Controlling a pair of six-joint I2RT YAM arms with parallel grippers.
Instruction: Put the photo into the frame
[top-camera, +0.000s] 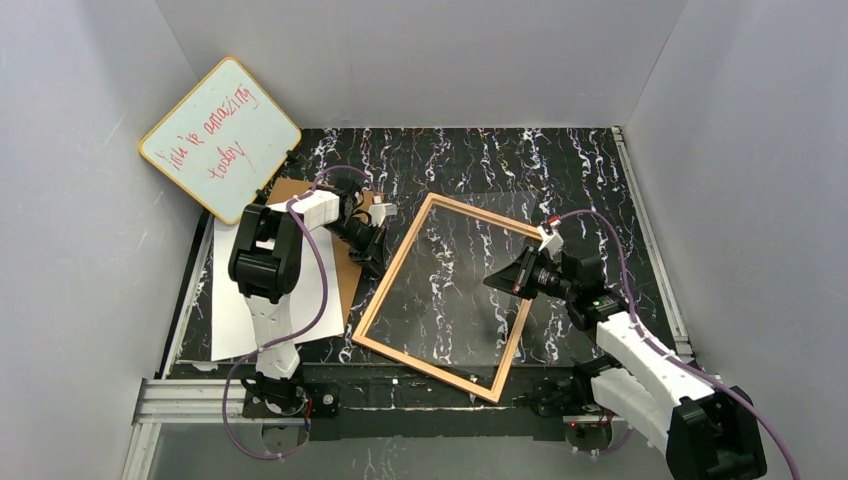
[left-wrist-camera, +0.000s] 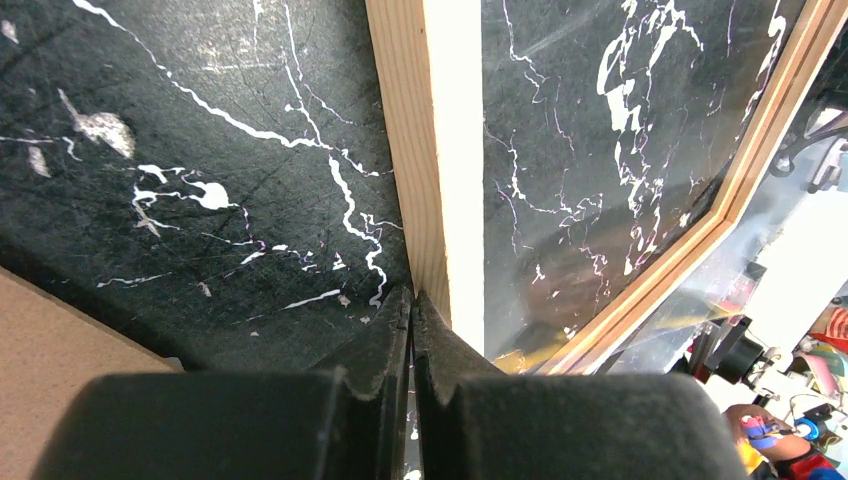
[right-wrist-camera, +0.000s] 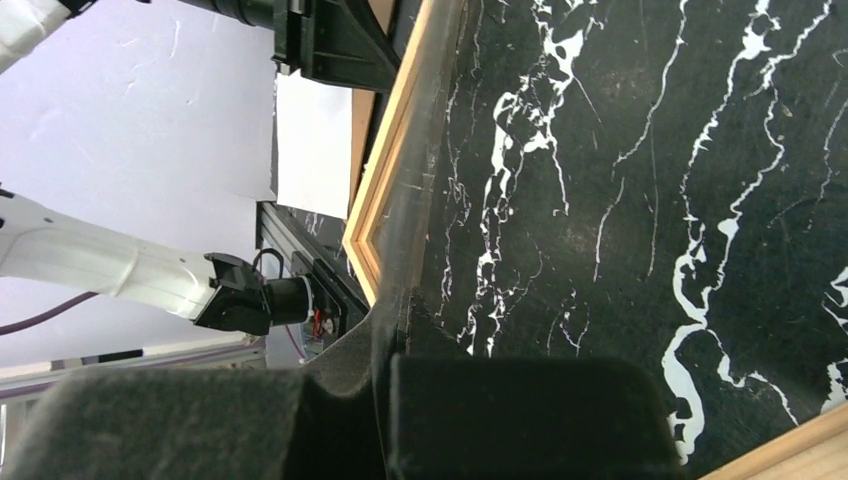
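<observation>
The wooden picture frame (top-camera: 394, 272) lies askew on the black marbled table, table surface showing inside it. A clear sheet (right-wrist-camera: 400, 215) runs up edge-on from my right gripper, which is shut on it; from above, the see-through sheet spans the frame's opening and reaches past its far bar. My right gripper (top-camera: 488, 283) is over the frame's right half. Beside the frame's left bar (left-wrist-camera: 405, 130), my left gripper is shut, with nothing showing between its fingers; whether they touch the wood I cannot tell. No photo image can be made out.
White paper (top-camera: 228, 315) and a brown board (top-camera: 350, 280) lie on the left, partly under my left arm. A whiteboard with red handwriting (top-camera: 220, 150) leans at the back left. Table space is free behind the frame and at the far right.
</observation>
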